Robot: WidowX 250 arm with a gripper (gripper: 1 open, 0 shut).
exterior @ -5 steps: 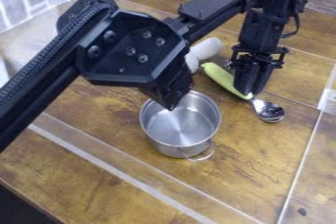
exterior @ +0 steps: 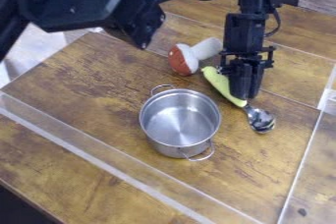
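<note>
My black gripper point(exterior: 246, 71) reaches down at the right of centre, shut on a metal spoon whose round head point(exterior: 260, 121) rests low beside it; the exact grip point is partly hidden. The spoon's pale yellow-green handle point(exterior: 221, 83) lies under and left of the fingers. A steel pot point(exterior: 180, 123) with two handles stands to the left and lower. Behind it lies a mushroom-like object point(exterior: 186, 58) with a red and white end.
The wooden table point(exterior: 92, 144) is mostly clear at left and front. The dark arm spans the top. Pale strips or panels edge the right side and the top left.
The upper arm has swung up and away, uncovering the mushroom-like object and more table. The gripper and spoon have shifted only slightly.
</note>
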